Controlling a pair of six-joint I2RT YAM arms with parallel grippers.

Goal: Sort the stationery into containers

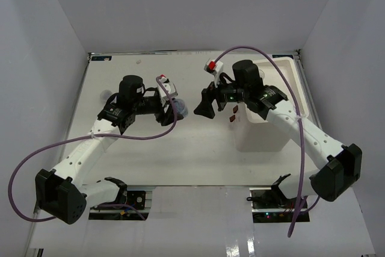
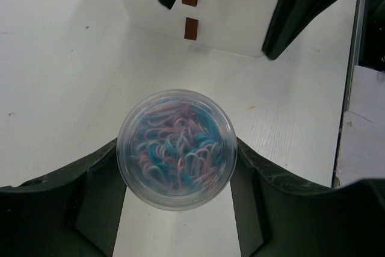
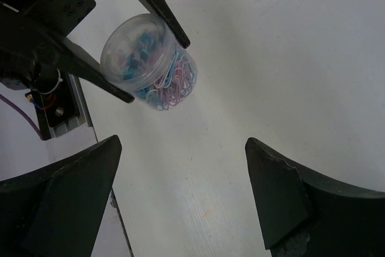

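A clear round tub of pink and blue paper clips point(image 2: 176, 148) is held in my left gripper point(image 1: 171, 112), whose fingers are shut on its sides, above the table's middle. My right gripper point(image 1: 205, 106) stands open a short way to the right of the tub, facing it; in the right wrist view the tub point(image 3: 156, 58) is beyond its empty fingers. A white container point(image 1: 264, 136) with brown tabs on its side stands at the right, partly hidden behind the right arm.
Small, faint translucent objects point(image 1: 106, 95) lie at the left of the table. The front middle of the table point(image 1: 186, 161) is clear. Walls enclose the workspace at back and sides.
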